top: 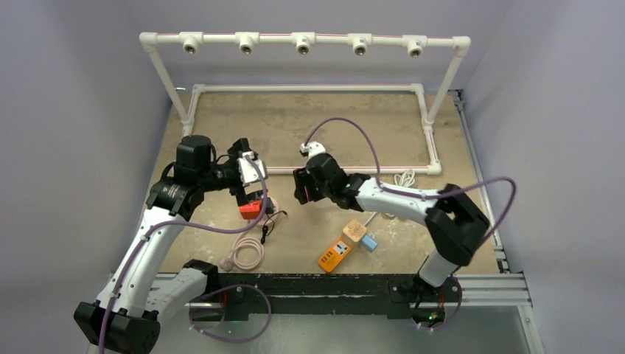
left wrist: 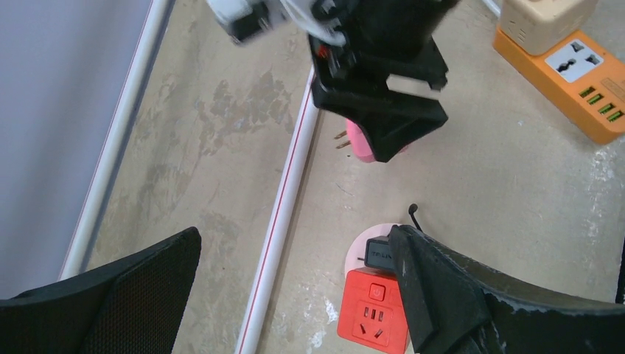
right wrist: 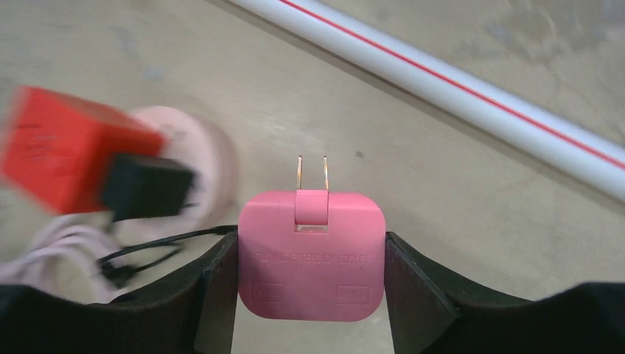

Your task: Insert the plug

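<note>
In the right wrist view my right gripper is shut on a pink plug [right wrist: 311,258] labelled as an extension socket, its two pins pointing forward. In the top view that gripper is near the middle, right of the red socket block [top: 249,211]. The red block [left wrist: 372,310], with a black adapter [left wrist: 379,253] beside it on a round pink base [left wrist: 359,243], sits below my open left gripper, nothing between its fingers.
An orange power strip [top: 333,256] with a beige cube [top: 354,231] and blue block [top: 368,243] lies front right. Coiled cables [top: 248,263] lie front left. A white pipe frame [top: 354,168] crosses the board.
</note>
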